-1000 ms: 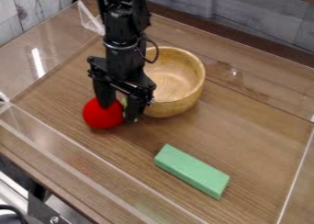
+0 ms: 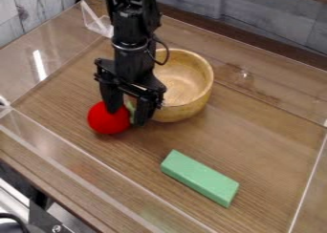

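Note:
My black gripper [image 2: 128,101] hangs low at the centre-left, over a round red object [image 2: 107,122] and a small green item beside it. The fingers partly hide both, and whether they are open or shut on something is unclear. A wooden bowl [image 2: 192,70] stands just right of the gripper, partly behind the arm.
A green rectangular block [image 2: 200,178] lies at the front right of the wooden table [image 2: 262,132]. The right and front middle of the table are otherwise clear. A white wall borders the left back, and a dark object shows at the bottom-left corner.
The gripper has shifted very slightly, while the red object stays about where it was. The green block and bowl have not visibly moved.

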